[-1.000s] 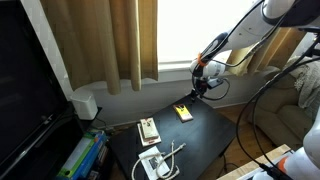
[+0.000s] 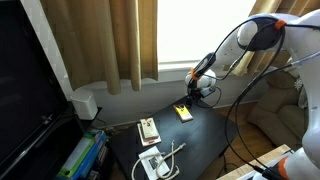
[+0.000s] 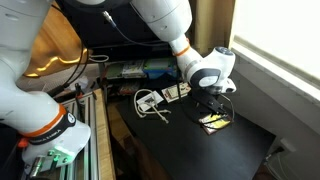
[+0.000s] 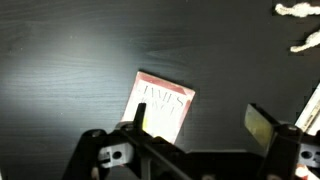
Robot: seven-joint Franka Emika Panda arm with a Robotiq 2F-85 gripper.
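A small book (image 4: 158, 106) with a pale cover and the letters JAMES lies flat on the dark table, below and between the fingers in the wrist view. My gripper is open, and nothing is held. It hovers above the table; the book sits nearer its left finger and partly disappears under the gripper body. In exterior view 1 the same book (image 2: 183, 113) shows yellow and red, just beside the gripper (image 2: 191, 99). Exterior view 2 has the book (image 3: 215, 122) partly covered by the gripper (image 3: 212, 107).
A second pale book (image 2: 148, 130) lies to the left, with a white box-like item (image 2: 155, 163) and a looped white cord (image 2: 174, 160) nearer the front. Bare table (image 3: 220, 150) surrounds the book's front side. The window wall stands close behind.
The arm's upper links have changed pose over the last second, while the gripper has moved down toward the book. The objects on the table have not moved.
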